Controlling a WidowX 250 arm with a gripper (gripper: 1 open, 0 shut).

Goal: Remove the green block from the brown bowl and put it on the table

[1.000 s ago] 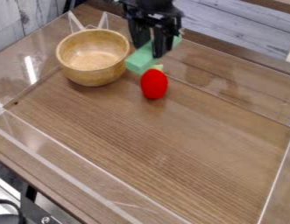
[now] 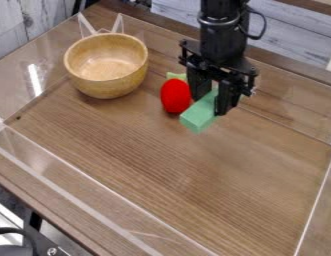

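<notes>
A pale green block (image 2: 199, 115) hangs tilted below my black gripper (image 2: 213, 100), which is shut on its upper end. Whether the block's lower end touches the table I cannot tell. To the left at the back stands the brown bowl (image 2: 106, 64), well apart from the block. The part of the bowl's inside that shows looks empty. Bare wooden table (image 2: 168, 180) spreads in front of the block.
Just left of the gripper lies a red object (image 2: 175, 96), close beside the green block. Behind it a small light green thing (image 2: 177, 75) is partly hidden. The table's front and right are clear.
My gripper has carried the green block from beside the bowl to the right and toward the camera, past the red object. Bowl and red object stay where they were.
</notes>
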